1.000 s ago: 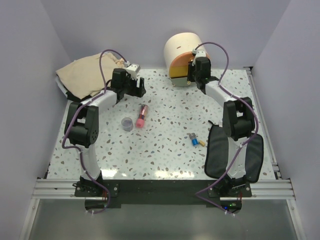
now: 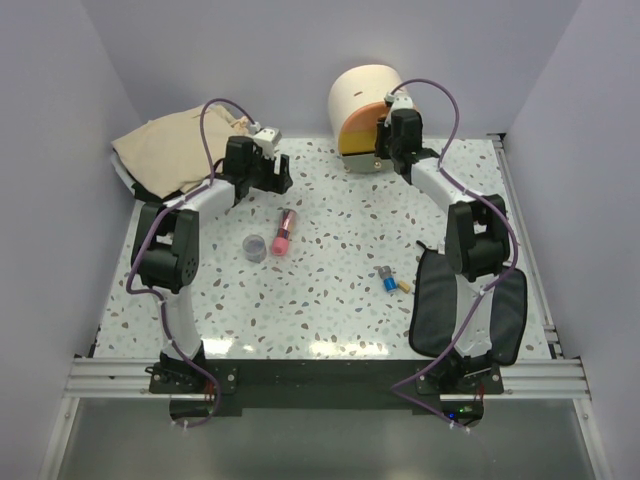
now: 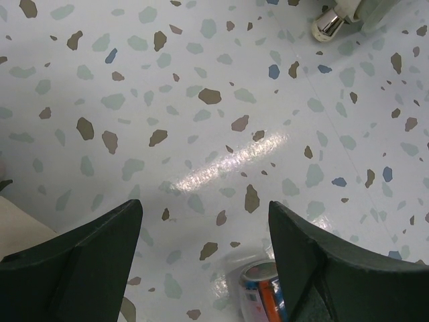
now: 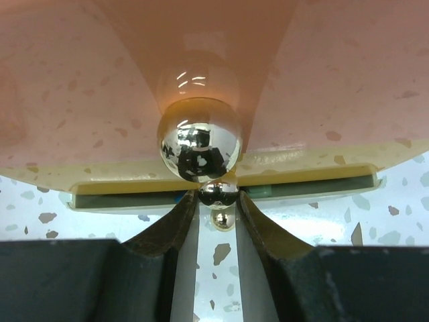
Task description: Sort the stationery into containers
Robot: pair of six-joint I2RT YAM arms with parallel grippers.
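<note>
At the back stands a rounded cream organizer [image 2: 365, 90] with an orange top drawer, a yellow one and a grey-green bottom drawer with ball knobs. My right gripper is at its front, fingertips close together on either side of the middle metal knob [image 4: 218, 192]; whether they press on it is unclear. The bottom drawer [image 4: 134, 201] stands slightly out, blue and green bits showing inside. My left gripper is open and empty over bare table. A pink-ended cylinder [image 2: 283, 232] lies near it. A blue item [image 2: 388, 279] and a small tan piece [image 2: 404, 286] lie right of centre.
A clear round container [image 2: 254, 248] stands left of the pink-ended cylinder. Beige cloth [image 2: 175, 150] covers something dark at the back left. A black pouch [image 2: 470, 315] lies flat at the front right. The table's middle and front are otherwise clear.
My right gripper has shifted slightly up at the organizer's front, and the bottom drawer's edge looks unmoved. The left arm and loose items look unmoved.
</note>
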